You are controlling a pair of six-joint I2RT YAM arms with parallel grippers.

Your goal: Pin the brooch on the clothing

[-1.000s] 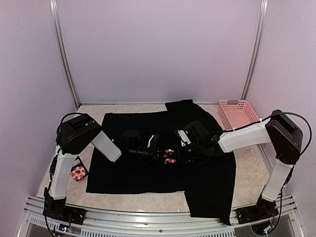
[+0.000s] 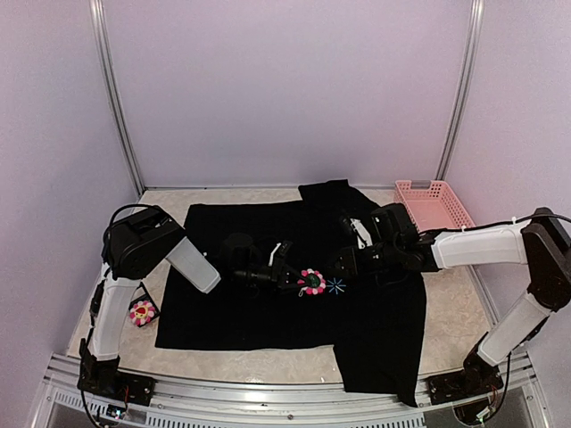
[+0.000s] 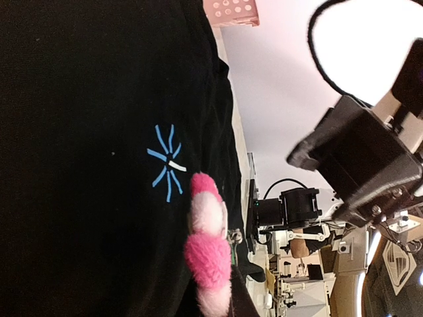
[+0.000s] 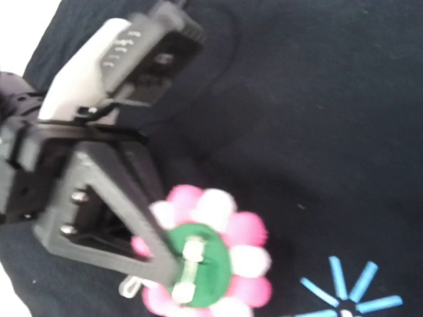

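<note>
The pink-and-white flower brooch point(image 2: 311, 282) is held just above the black clothing point(image 2: 241, 321), left of a blue starburst mark point(image 2: 335, 286). Its green backing point(image 4: 210, 267) faces upward in the right wrist view, with a metal clasp bar across it and a pale loop point(image 4: 130, 286) poking out at the side. My left gripper point(image 2: 297, 282) is shut on the flower's left edge; the left wrist view shows the petals point(image 3: 208, 261) edge-on. To the upper right hangs my right gripper point(image 2: 346, 261), clear of the brooch; whether its fingers are apart cannot be made out.
Another flower brooch point(image 2: 142, 312) lies in a small dark box at the far left. At the back right stands a pink basket point(image 2: 433, 203). The cloth in front of the brooch is clear.
My right gripper has moved right and away from the brooch, uncovering the green backing and the blue mark. The left arm has stayed in place.
</note>
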